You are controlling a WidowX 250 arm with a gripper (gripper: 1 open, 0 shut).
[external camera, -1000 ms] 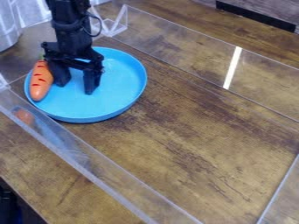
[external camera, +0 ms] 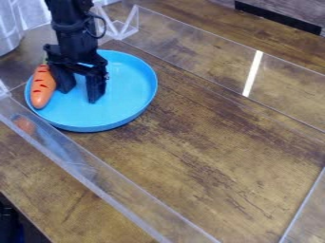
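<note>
A blue plate lies at the upper left. An orange carrot rests on its left side. My black gripper reaches down from the top over the plate, just right of the carrot, with its fingers low at the plate. The two dark fingers stand apart with blue plate showing between them, so they are open and hold nothing.
Clear plastic walls edge the work area along the back, right and lower left. A white patterned cloth is at the upper left corner. The wooden surface right of the plate is clear.
The gripper has shifted very slightly to the left. The plate and carrot look almost unchanged.
</note>
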